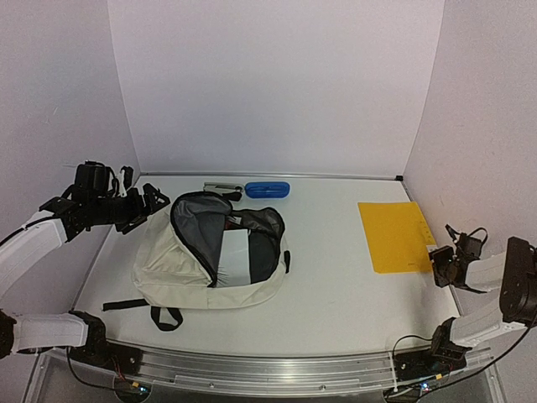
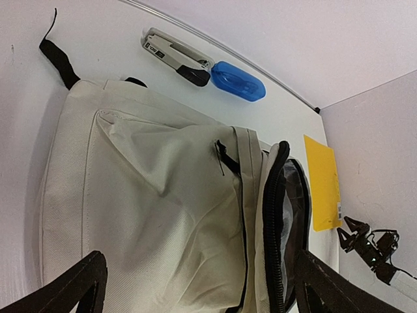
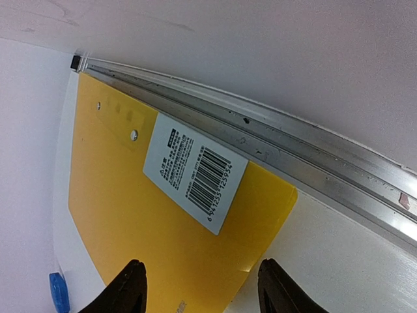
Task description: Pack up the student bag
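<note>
A cream backpack (image 1: 172,260) lies on the left half of the table, unzipped, with a white book-like item (image 1: 234,257) inside its mouth. Beyond the bag are a grey and black stapler (image 2: 174,55) and a blue case (image 1: 267,190). At the far right a yellow folder (image 1: 397,238) lies flat, its barcode label (image 3: 196,171) facing up. My right gripper is at the folder's near right corner, fingers apart, nothing visibly held; contact cannot be told. Over the bag's left side, my left gripper stands open and empty.
Between the bag and the folder the table (image 1: 325,277) is clear. A metal rail (image 3: 273,145) and the right wall run close along the folder's outer edge. Black straps (image 1: 166,317) trail from the bag's near side.
</note>
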